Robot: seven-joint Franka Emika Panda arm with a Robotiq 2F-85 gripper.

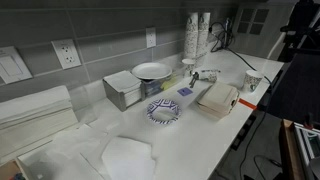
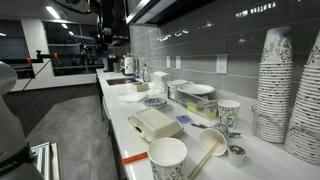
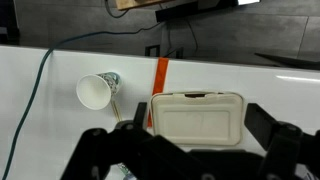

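My gripper stands open in the wrist view, its two dark fingers (image 3: 260, 122) far apart. Between and beneath them, seen from above, lies a closed beige takeout box (image 3: 197, 128) on the white counter; nothing appears to be held. The same box (image 1: 217, 98) is right of centre in exterior view 1, and in exterior view 2 the box (image 2: 155, 123) sits near the counter's front edge. A blue-and-white patterned bowl (image 1: 163, 110) rests left of it. An upright paper cup (image 3: 97, 91) stands to the box's left in the wrist view.
Tall cup stacks (image 2: 274, 75) stand by the wall. An orange strip (image 3: 161, 78) crosses the counter edge beside the box. A white plate (image 1: 152, 71) and paper sheets (image 1: 128, 158) occupy the other end. A dark cable (image 3: 42, 75) trails across the counter.
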